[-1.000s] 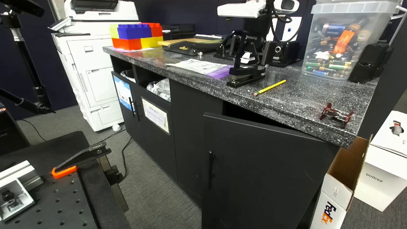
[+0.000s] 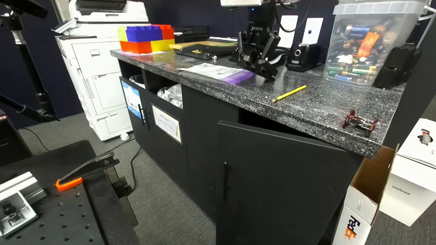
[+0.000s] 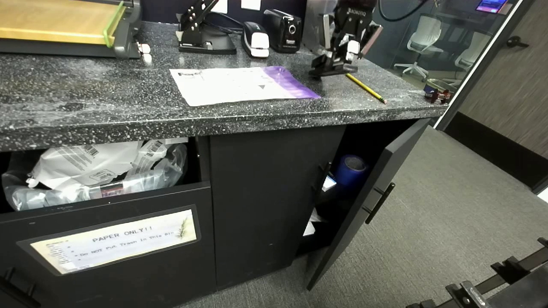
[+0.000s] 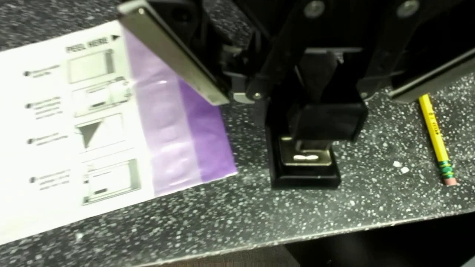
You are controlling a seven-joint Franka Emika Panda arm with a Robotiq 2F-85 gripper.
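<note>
A black stapler [image 4: 307,178] is in the grasp of my gripper, its base and metal plate showing below the palm in the wrist view. Exterior view 1 shows the stapler [image 2: 261,68] tilted under the gripper [image 2: 256,51]. In exterior view 2 it appears just above the counter, at the right end of the mailer, below the gripper [image 3: 350,48]. The finger pads [image 4: 178,53] are closed on the stapler, and their contact with it is hidden.
A white and purple mailer [image 4: 80,129] lies to the left, a yellow pencil [image 4: 434,129] to the right. Behind stand a black sharpener [image 2: 303,57] and a clear bin of batteries [image 2: 370,41]. Below the counter edge [image 3: 246,120], a cabinet door [image 3: 370,200] hangs open.
The arm and stapler have moved back and left on the counter in exterior view 1. The stapler has turned and now tilts differently. The pencil has not moved.
</note>
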